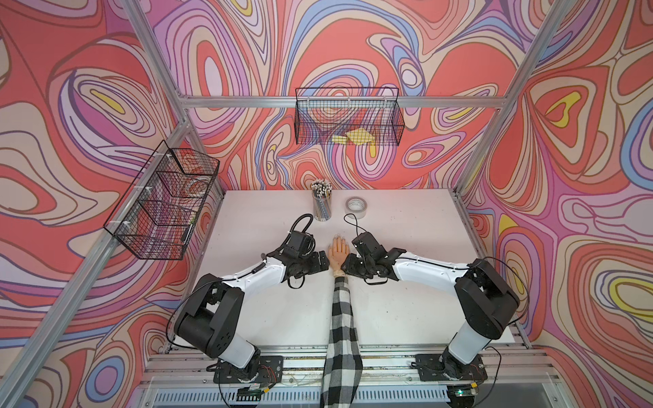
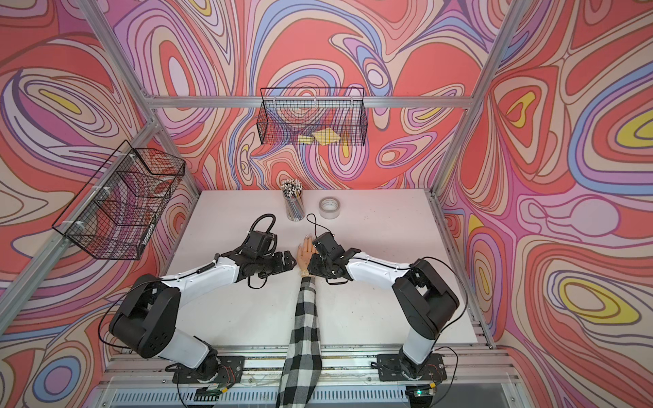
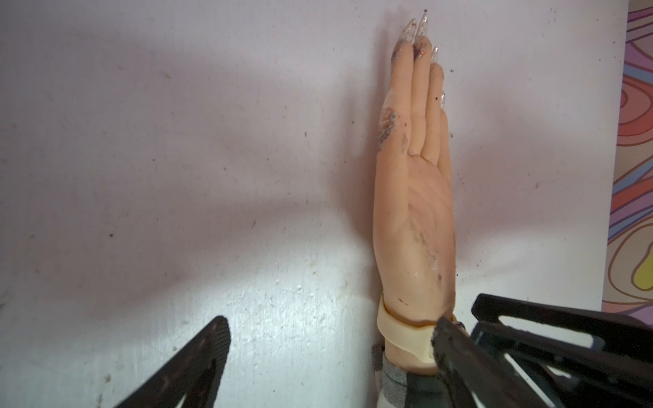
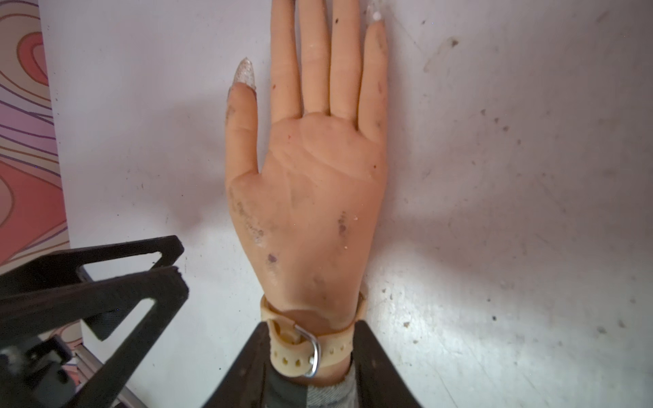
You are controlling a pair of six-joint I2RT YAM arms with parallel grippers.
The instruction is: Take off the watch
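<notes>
A mannequin hand lies palm up on the white table, its forearm in a black-and-white checked sleeve. Around its wrist runs the cream watch strap with a silver buckle; the watch face is hidden. Over the wrist, my right gripper has its fingers parted, one on each side of the buckled strap; whether they touch it is unclear. My left gripper stands open to the left of the wrist, one fingertip overlapping the strap in the left wrist view, with bare table and part of the wrist showing between its fingers.
Behind the hand stand a jar of thin sticks and a roll of tape. Wire baskets hang on the left and back frame. Both sides of the table are largely clear.
</notes>
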